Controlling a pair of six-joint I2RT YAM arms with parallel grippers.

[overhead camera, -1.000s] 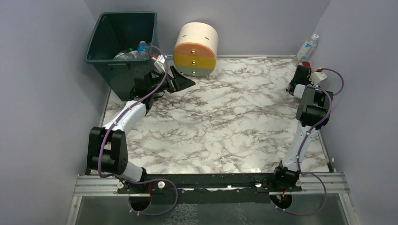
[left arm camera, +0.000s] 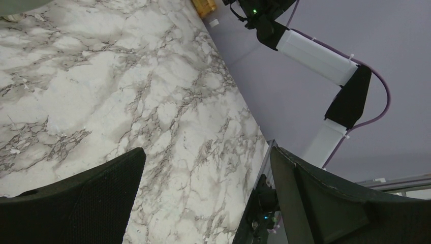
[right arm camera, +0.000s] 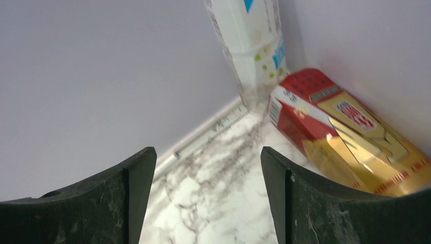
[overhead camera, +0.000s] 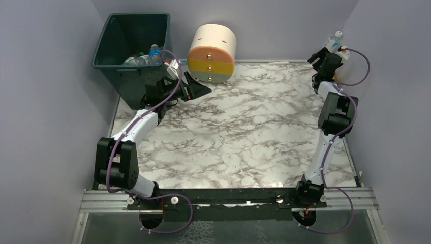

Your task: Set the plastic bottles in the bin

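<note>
A clear plastic bottle with a white cap (overhead camera: 333, 40) stands in the back right corner; in the right wrist view its labelled body (right arm camera: 254, 56) rises behind a red and yellow carton (right arm camera: 345, 127). My right gripper (overhead camera: 317, 57) is open at that corner, in front of the bottle, with nothing between its fingers. The dark green bin (overhead camera: 122, 81) at the back left holds several plastic bottles, one with a blue label (overhead camera: 155, 53). My left gripper (overhead camera: 195, 87) is open over the table beside the bin, empty.
A rounded drawer box (overhead camera: 211, 48) with orange, yellow and grey fronts stands at the back middle, close to my left gripper. The marble tabletop (overhead camera: 244, 127) is clear across the middle. Grey walls bound the back and right.
My right gripper has moved toward the back, up to the bottle, now covering more of it in the top view. The left arm has stayed still.
</note>
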